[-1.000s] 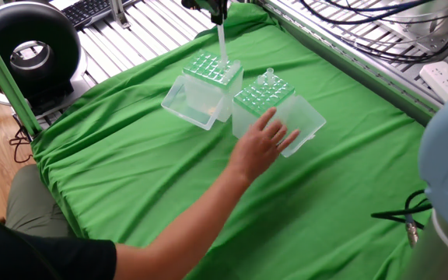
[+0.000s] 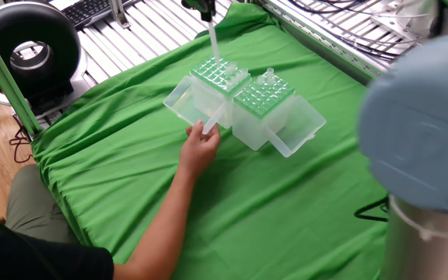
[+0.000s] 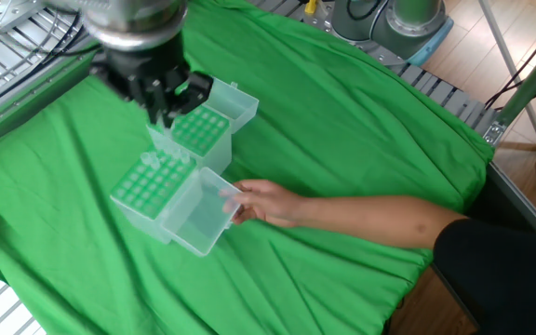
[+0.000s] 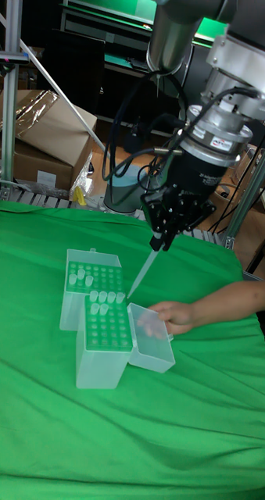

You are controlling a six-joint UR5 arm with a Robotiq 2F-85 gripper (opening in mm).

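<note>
My gripper (image 4: 160, 241) is shut on a long translucent pipette tip (image 4: 143, 273), which slants down beside a tip box. That near tip box (image 4: 103, 366) has a green perforated top with several tips at one end. Behind it stands a second tip box (image 4: 72, 311) with a few tips in its green top. Both boxes are open, their clear lids hanging at the sides. A person's hand (image 4: 174, 317) holds the near box's lid (image 4: 149, 348). In the first exterior view, the tip (image 2: 214, 40) is over the far edge of the left box (image 2: 211, 101); the gripper is mostly cut off.
Green cloth (image 2: 302, 210) covers the table, with free room around the boxes. The person's arm (image 3: 370, 221) reaches in from the side. Cables and metal slats (image 2: 127, 43) border the cloth.
The hand has gone from the right box to the left box's lid. That box has shifted slightly toward the right box. My gripper and its tip have moved a little left.
</note>
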